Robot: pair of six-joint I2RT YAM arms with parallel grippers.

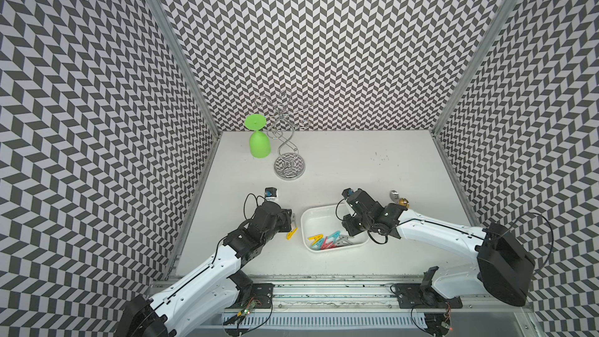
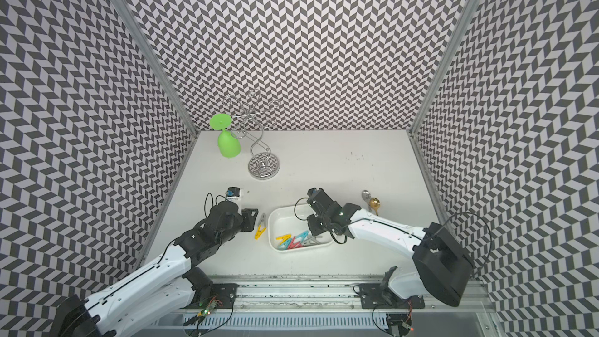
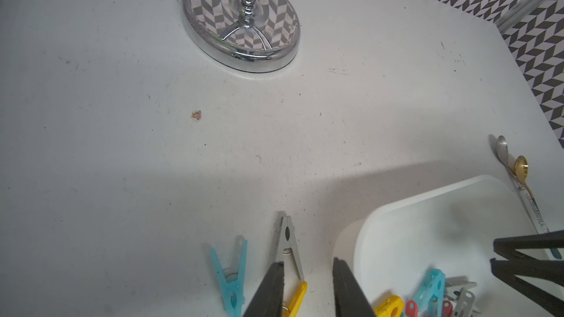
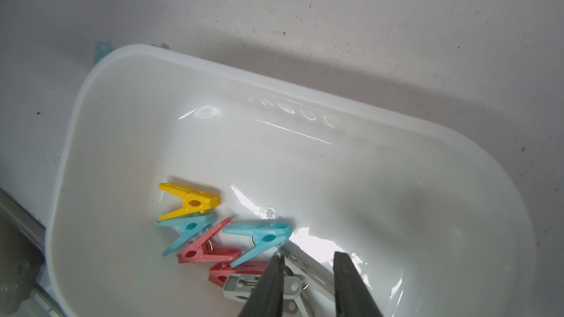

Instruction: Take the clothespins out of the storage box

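In the right wrist view the white storage box (image 4: 376, 111) holds several clothespins: a yellow one (image 4: 191, 200), blue ones, red clothespins (image 4: 199, 252) and grey clothespins (image 4: 258, 286) at the near side. My right gripper is open over the box, its fingers apart above the grey pins, holding nothing. On the table left of the box lie a blue clothespin (image 3: 232, 284) and a grey-and-yellow pair of pins (image 3: 289, 240). Above that pair stands my left gripper, open, with nothing clearly held.
Behind the arms stand a chrome wire stand with a round mirrored base (image 1: 289, 166) and a green goblet-like object (image 1: 259, 143). A silver and a gold spoon (image 3: 521, 167) lie right of the box. The table's back right is clear.
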